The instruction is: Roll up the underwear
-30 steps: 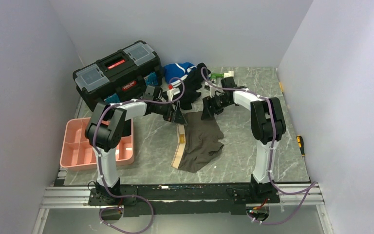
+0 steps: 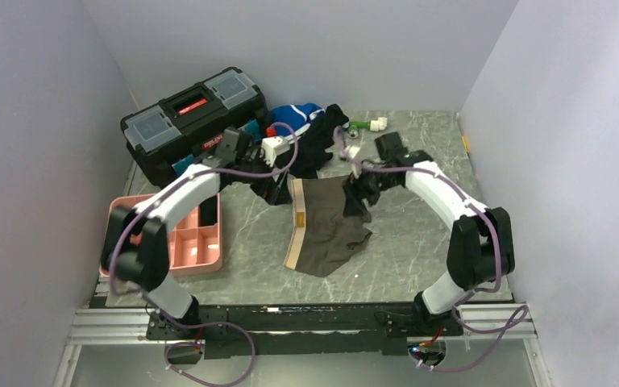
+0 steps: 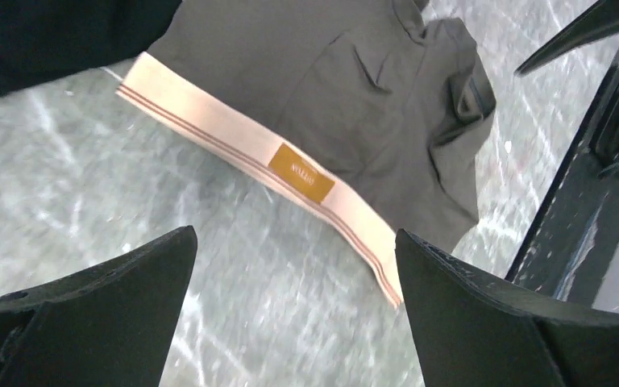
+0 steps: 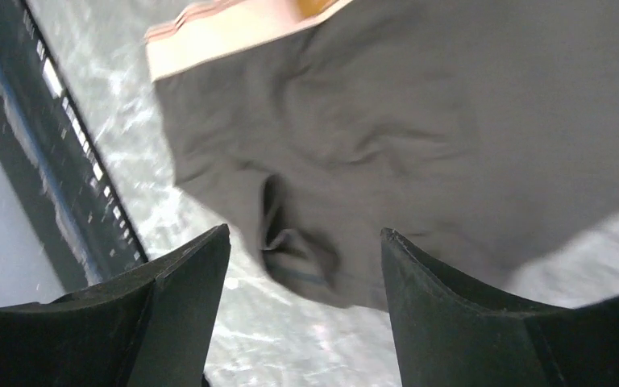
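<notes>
Grey-brown underwear [image 2: 326, 230] with a beige waistband [image 2: 296, 234] lies on the marble table, its far end fairly flat. Folds bunch up along the leg edge near the front right. My left gripper [image 2: 276, 197] hovers just left of the waistband's far end; in the left wrist view its fingers [image 3: 101, 310] stand wide apart, with bare table between them. My right gripper [image 2: 358, 211] is over the right part of the cloth. In the right wrist view, its fingers [image 4: 185, 298] are open, and the creased cloth lies beyond them, ungripped.
A pink divided tray [image 2: 197, 266] stands at the left, below a black toolbox [image 2: 193, 117]. Dark and blue clothing [image 2: 318, 145] is heaped behind the underwear. Bare table [image 2: 407, 242] lies to the right and front.
The underwear has shifted slightly toward the back, its far edge now straighter. Both grippers came away from that edge, the left moving leftward, the right toward the front over the cloth.
</notes>
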